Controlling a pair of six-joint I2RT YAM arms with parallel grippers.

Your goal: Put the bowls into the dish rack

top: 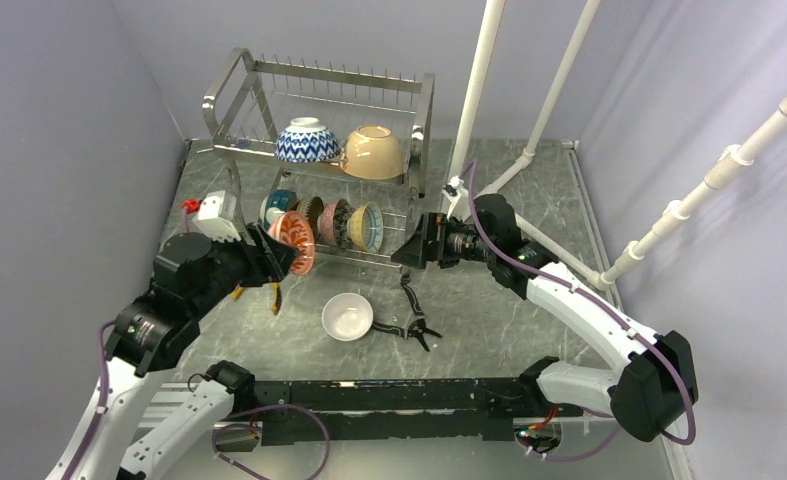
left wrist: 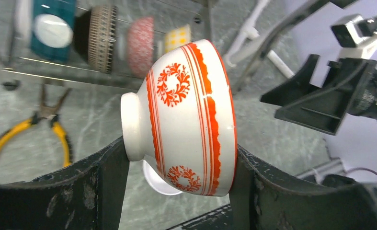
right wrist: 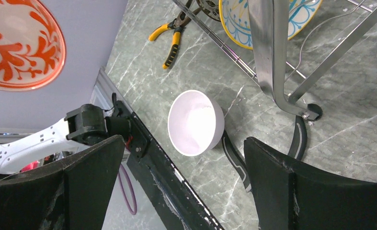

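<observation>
An orange-patterned bowl [top: 295, 240] [left wrist: 186, 120] [right wrist: 18, 43] hangs tilted on its side in my left gripper [top: 274, 258], raised in front of the metal rack [top: 419, 110]. Several bowls stand on edge on the rack's lower tier, among them a yellow one [top: 367, 225]. A blue zigzag bowl [top: 306, 145] and a beige bowl [top: 372, 155] rest upside down on the upper tier. A white bowl [top: 347, 316] [right wrist: 196, 122] lies upright on the floor. My right gripper [top: 419, 245] is open at the rack's right front, holding nothing.
Yellow-handled pliers [left wrist: 9, 136] lie at the rack's front left, dark-handled cutters [top: 416, 330] beside the white bowl. White pipes [top: 699, 190] stand at the right, near my right arm. Bare floor shows either side of the rack.
</observation>
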